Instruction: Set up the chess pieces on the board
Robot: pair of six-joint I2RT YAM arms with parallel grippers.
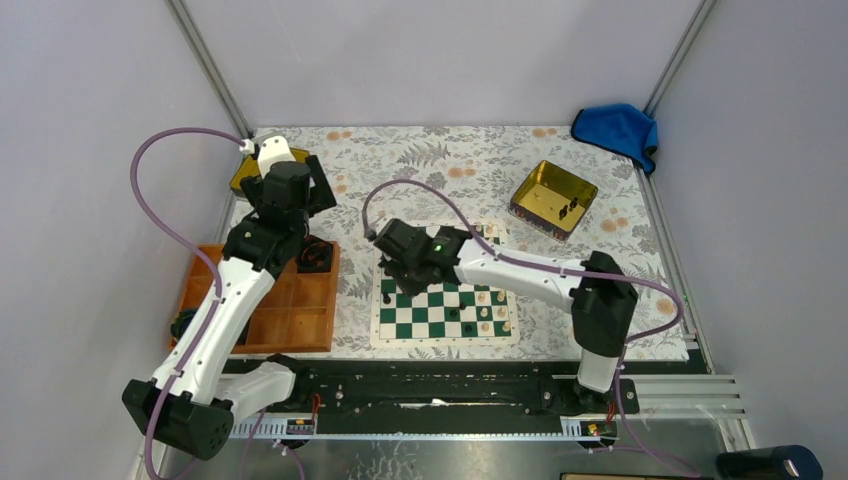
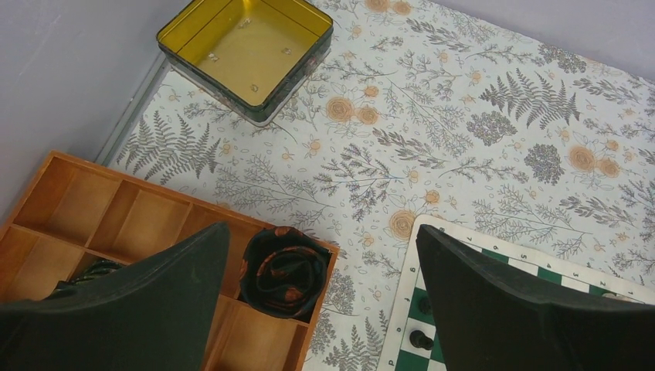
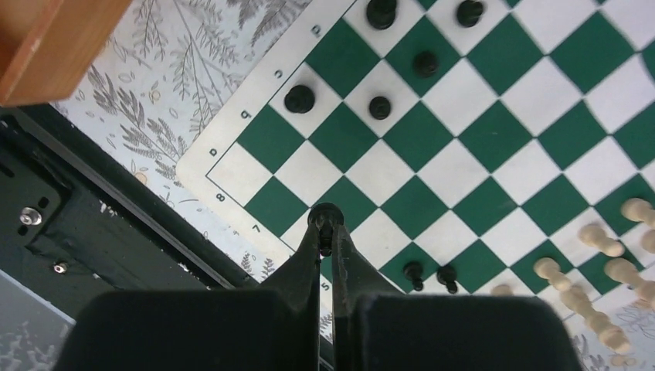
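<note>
In the right wrist view my right gripper is shut on a small black chess piece (image 3: 325, 215), held above the green and white board (image 3: 384, 240). Black pieces stand along one side of the board, among them a dark piece (image 3: 299, 99) on a white square. Two black pieces (image 3: 413, 272) are farther over, near the cream pieces (image 3: 594, 240) on the opposite side. The top view has the right arm covering part of the board. My left gripper is open and empty, over the tabletop between the wooden tray and the board.
Several black pieces (image 1: 568, 208) lie in the gold tin (image 1: 541, 199) at the back right. A second gold tin (image 2: 259, 46), empty, stands at the back left. The wooden compartment tray (image 1: 304, 326) is left of the board. A blue cloth (image 1: 616, 133) lies in the far right corner.
</note>
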